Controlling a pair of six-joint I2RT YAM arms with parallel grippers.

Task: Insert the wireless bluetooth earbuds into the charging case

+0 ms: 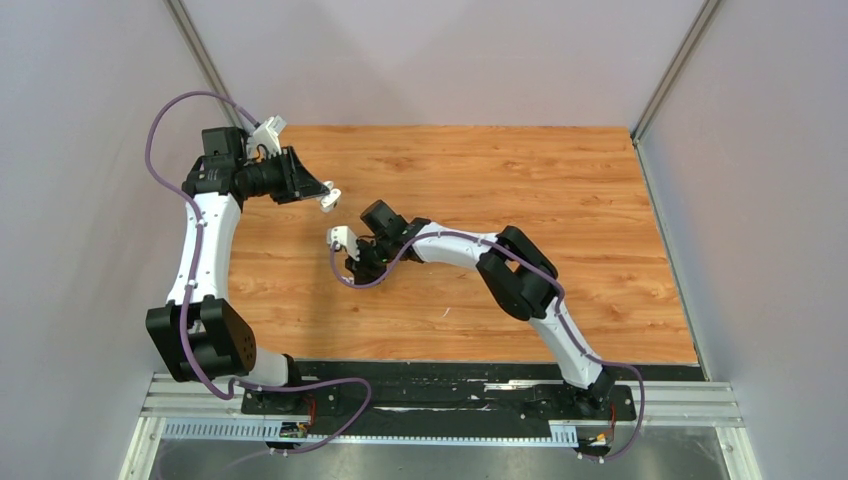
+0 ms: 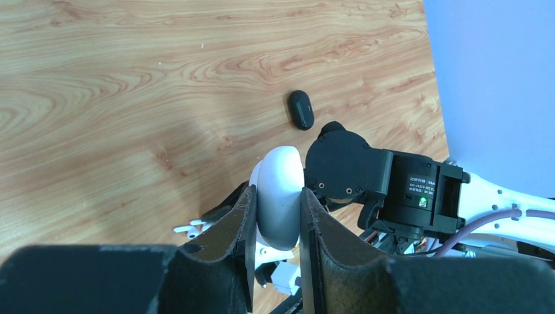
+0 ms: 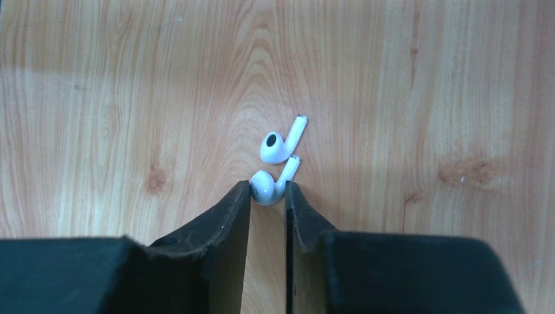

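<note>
My left gripper is shut on the white charging case (image 2: 279,210), held in the air at the table's upper left in the top view (image 1: 330,197). My right gripper is low over the wood, its fingertips around the head of the lower white earbud (image 3: 264,188); whether they press on it is unclear. The other earbud (image 3: 276,147) lies just beyond it, stem pointing up and right.
A small black oval object (image 2: 300,109) lies on the table (image 1: 560,200) beyond the right arm in the left wrist view. The right side and back of the tabletop are clear; pale walls border it.
</note>
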